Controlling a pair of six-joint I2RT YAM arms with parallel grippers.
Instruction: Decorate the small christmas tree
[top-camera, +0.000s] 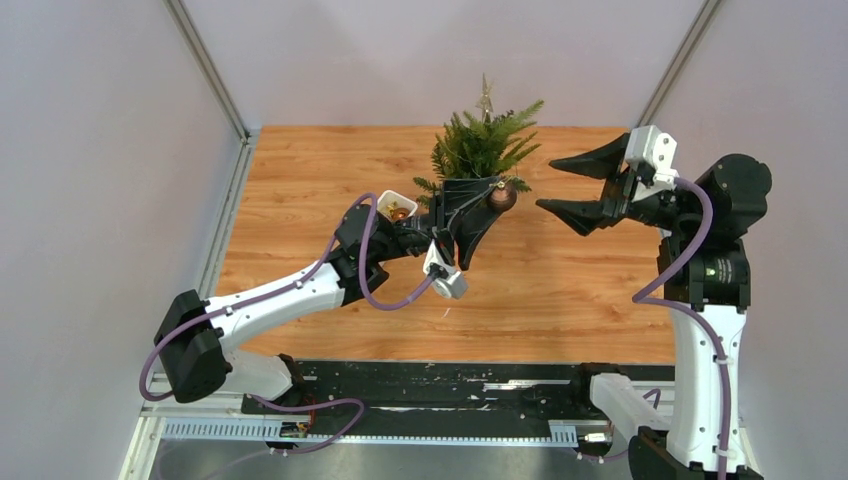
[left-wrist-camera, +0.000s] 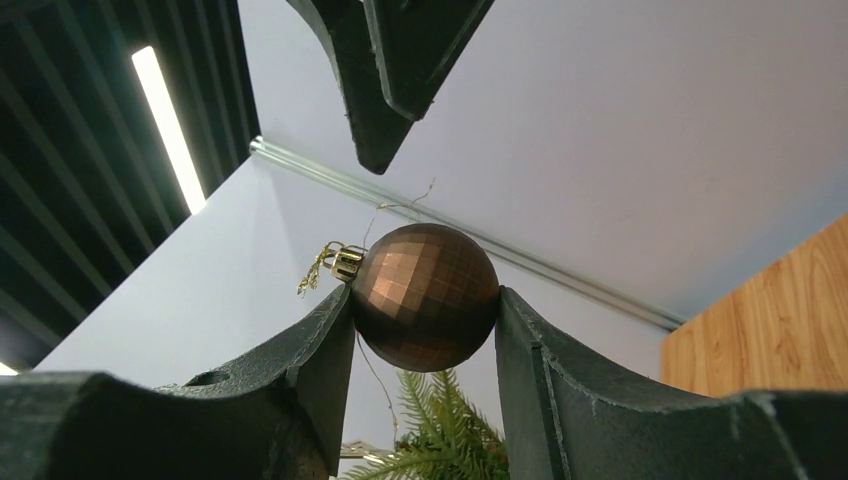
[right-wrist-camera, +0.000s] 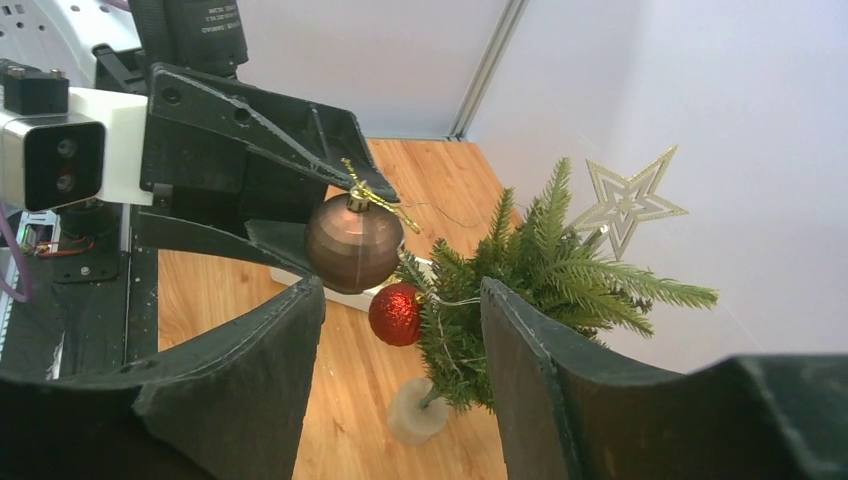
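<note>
A brown metallic bauble (top-camera: 502, 197) is held between the fingertips of my left gripper, which is shut on it. In the left wrist view the bauble (right-wrist-camera: 354, 245) has its gold cap and tinsel loop clear of the fingers. The small green tree (top-camera: 482, 150) stands just beyond it, carrying a pale gold star (right-wrist-camera: 628, 204) at its tip and a red bauble (right-wrist-camera: 395, 315) on its side. To the right of the tree, my right gripper (top-camera: 547, 185) is open and empty, facing the tree and brown bauble. The left gripper hides part of the tree in the top view.
Behind the left gripper sits a small white box (top-camera: 411, 206) with ornaments. A thin wire (right-wrist-camera: 470, 302) runs over the branches. The tree's pale round base (right-wrist-camera: 415, 415) rests on the wooden table (top-camera: 575, 300), which is clear at front and right.
</note>
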